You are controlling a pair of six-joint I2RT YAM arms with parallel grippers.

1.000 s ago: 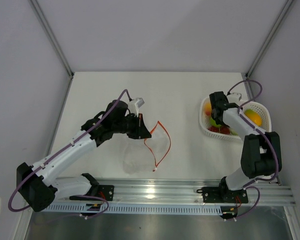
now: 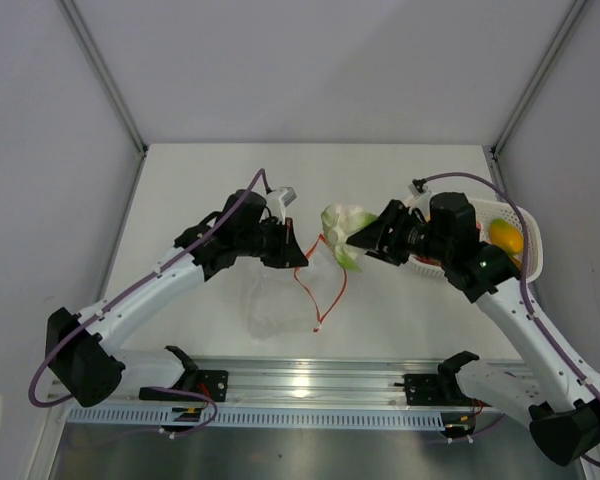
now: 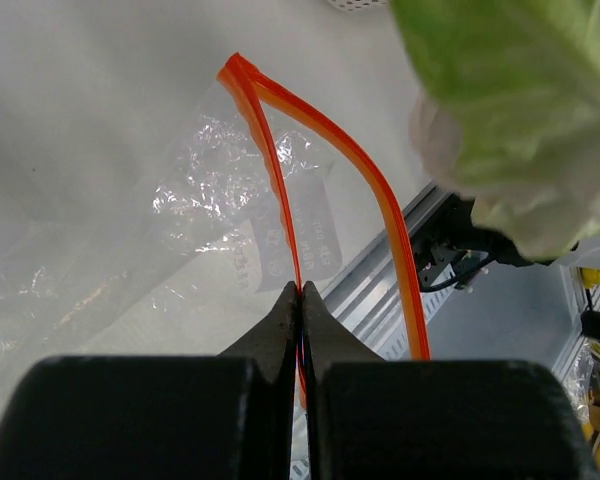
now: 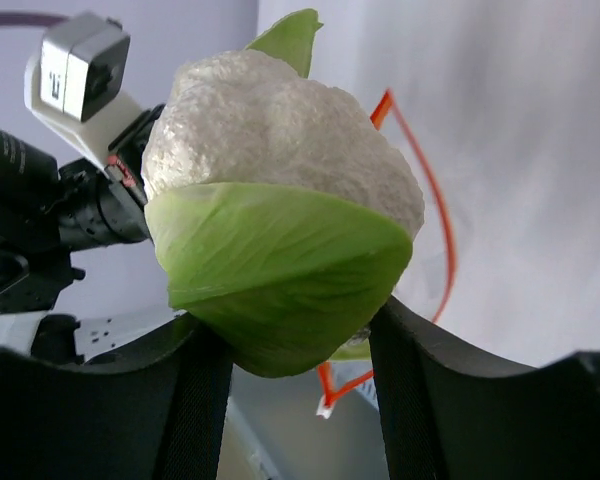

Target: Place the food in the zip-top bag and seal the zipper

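The clear zip top bag (image 3: 190, 200) lies on the table, its orange-red zipper edges (image 2: 336, 302) spread apart at the mouth. My left gripper is shut on one zipper edge of the bag; the other edge curves away free. A white and green cauliflower-like vegetable (image 4: 280, 170) with pale leaves is pinched between the fingers of my right gripper. In the top view this vegetable (image 2: 344, 228) hangs close to the bag's mouth, at its right side, and covers part of the far zipper edge. My right gripper (image 2: 376, 242) is to the right of it.
A white basket (image 2: 532, 262) stands at the table's right, with a yellow-orange fruit (image 2: 505, 235) and red items inside, partly behind the right arm. Open table lies at the back and left. A metal rail (image 2: 310, 368) runs along the front.
From the basket, my right gripper has swung left to the bag's mouth, carrying the vegetable. My left gripper and the bag have shifted only slightly.
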